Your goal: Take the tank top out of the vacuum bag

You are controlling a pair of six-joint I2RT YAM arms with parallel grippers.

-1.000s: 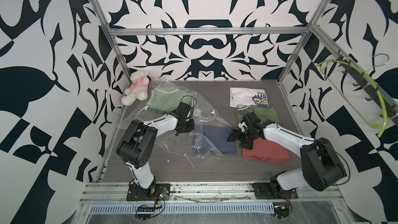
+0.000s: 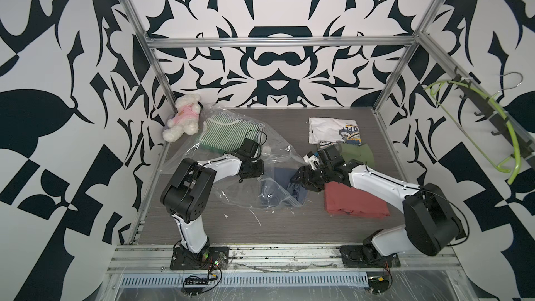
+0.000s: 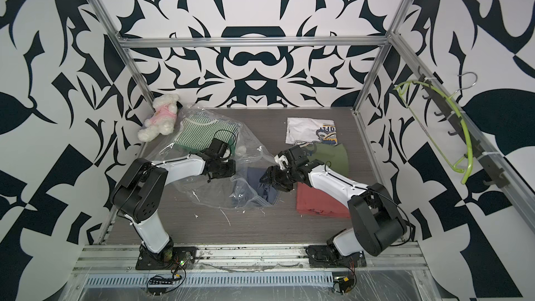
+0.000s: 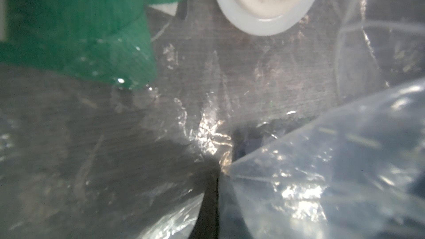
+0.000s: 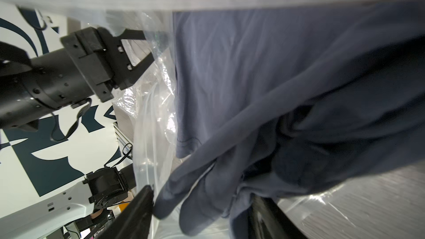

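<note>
The blue-grey garment (image 2: 282, 178) lies partly under the clear film of the vacuum bag (image 2: 231, 194), its right end out of the bag's mouth. In the right wrist view the garment (image 5: 234, 57) is bunched into folds near me. My right gripper is part open, with folds of the garment between its spread fingers. At the bag's middle, my left gripper (image 2: 260, 170) is shut. Film creases run together at its fingertips (image 4: 213, 203) in the left wrist view, so thin plastic is pinched there.
A green-striped shirt (image 2: 231, 133) and a white round valve (image 4: 267, 0) show at the bag's far part. Folded white (image 2: 328, 131), olive (image 2: 362, 155) and red (image 2: 356, 203) clothes lie right. A plush bear (image 2: 185, 117) sits far left. The front table is clear.
My right gripper has moved left along the garment, whose right end has folded up and shifted left. The left arm has moved slightly right.
</note>
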